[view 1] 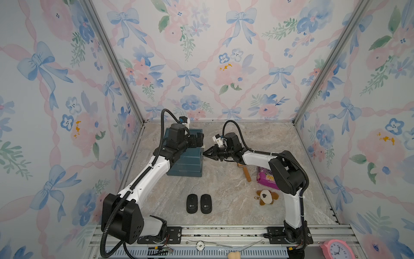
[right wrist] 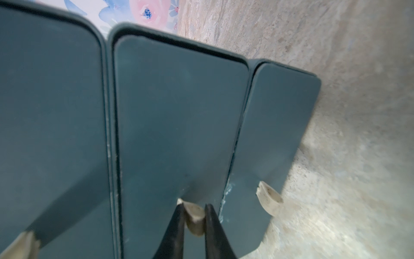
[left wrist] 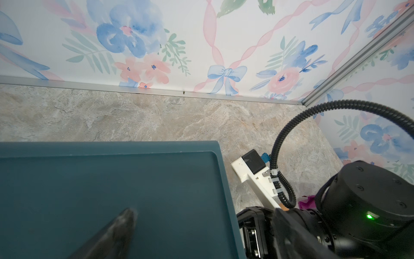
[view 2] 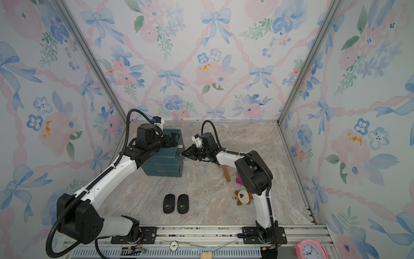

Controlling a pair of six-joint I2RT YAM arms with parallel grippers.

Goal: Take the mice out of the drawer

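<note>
Two black mice, one (view 1: 192, 203) left of the other (view 1: 206, 203), lie side by side on the table's front part. The blue-grey drawer cabinet (view 1: 184, 168) stands behind them. Its drawer fronts appear closed, so the inside is hidden. Above the cabinet top (left wrist: 129, 185), my left gripper is open, its fingers wide apart across the right edge. At the cabinet's front, my right gripper has its fingertips close together around the pale tab (right wrist: 194, 220) of the middle drawer (right wrist: 181, 116). Whether they press on it cannot be told.
Two more pale tabs stick out, on the lower drawer (right wrist: 269, 199) and the upper one (right wrist: 21, 247). A brown plush toy (view 1: 267, 196), a purple packet (view 1: 266, 177) and an orange-brown stick (view 1: 246, 173) lie around the right arm. Between cabinet and mice the table is clear.
</note>
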